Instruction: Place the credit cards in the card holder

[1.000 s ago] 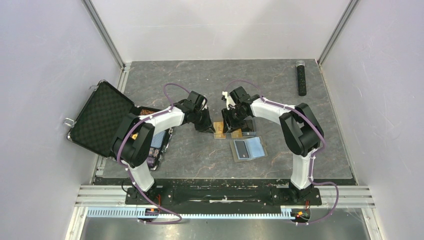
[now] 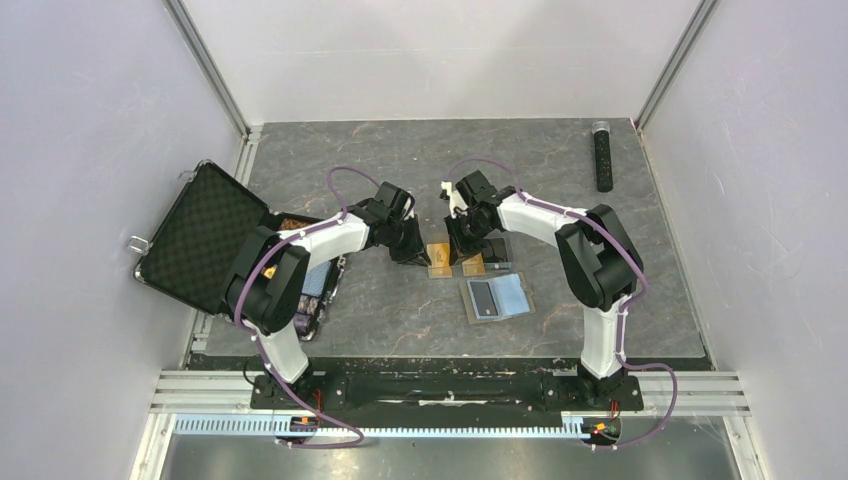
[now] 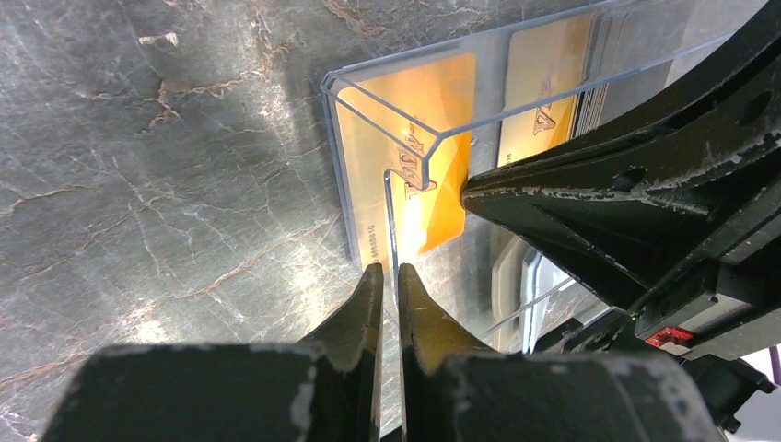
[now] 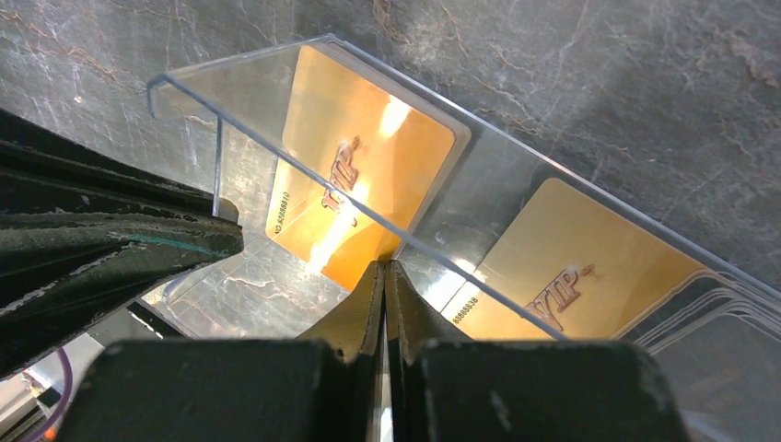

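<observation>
A clear plastic card holder [image 3: 488,74] lies mid-table, holding an orange card [image 3: 433,87] at its left end and more orange cards [image 4: 580,258] beside it, with thin divider edges visible. My left gripper [image 2: 426,262] is shut on the holder's left end wall, its fingertips meeting at that clear edge. My right gripper [image 2: 454,260] is shut, its tips inside the holder at the lower edge of the left orange card [image 4: 355,175]; whether they touch it is unclear, and nothing shows between them.
An open case [image 2: 200,230] is at left, under my left arm. A tray with a blue item [image 2: 510,293] lies just in front of the holder. A black microphone [image 2: 603,160] lies back right. The back and front-right table are otherwise clear.
My right gripper and arm have shifted very slightly at the holder. The left arm and the holder look unchanged.
</observation>
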